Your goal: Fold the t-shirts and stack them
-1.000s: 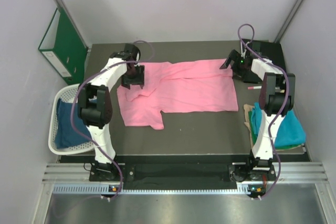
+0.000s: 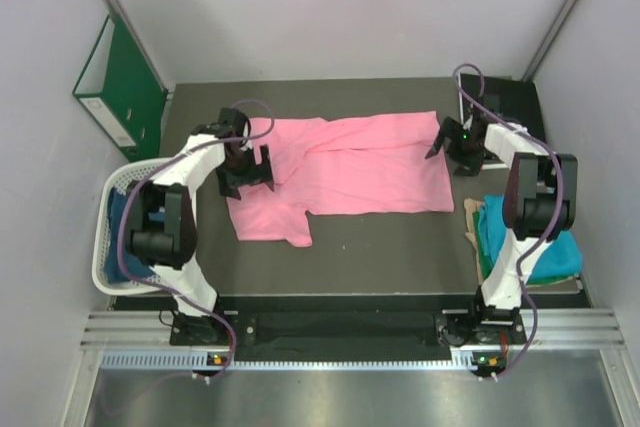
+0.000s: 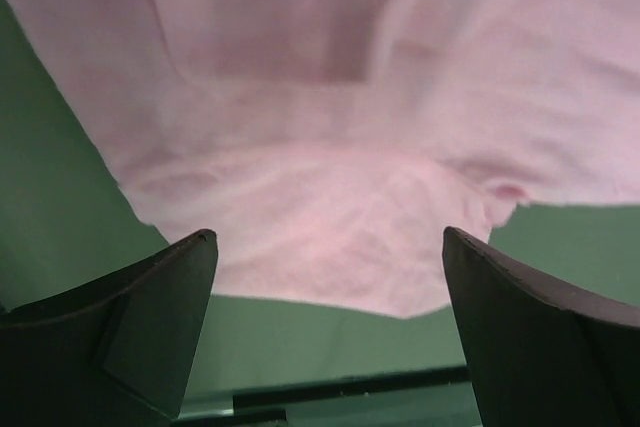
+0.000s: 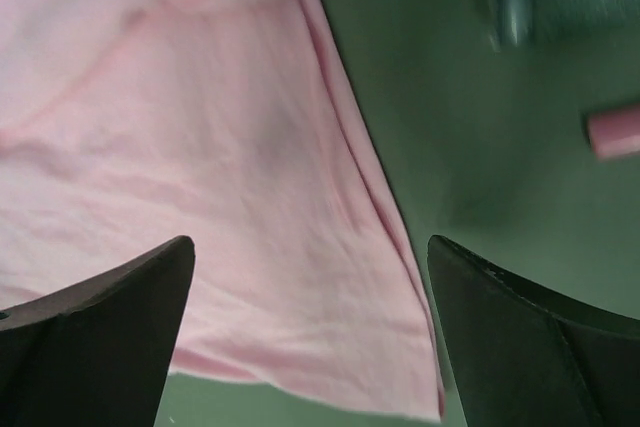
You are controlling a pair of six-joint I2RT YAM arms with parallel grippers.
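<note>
A pink T-shirt (image 2: 350,187) lies spread unevenly across the middle of the table, its far strip folded over and its near left sleeve jutting toward me. My left gripper (image 2: 250,172) is open above the T-shirt's left part; in the left wrist view pink cloth lies below and between its fingers, untouched as far as shows. My right gripper (image 2: 445,152) stands open over the T-shirt's right edge, which runs between its fingers in the right wrist view.
A white basket (image 2: 100,247) with blue cloth is at left, a green binder (image 2: 120,97) behind it. Folded towels, blue on top (image 2: 550,257), lie at right. A black board (image 2: 520,97) is at back right. The table (image 2: 370,257) is bare in front.
Both grippers have moved toward the near side of the table, the left by more. Both remain open, and the T-shirt looks unchanged.
</note>
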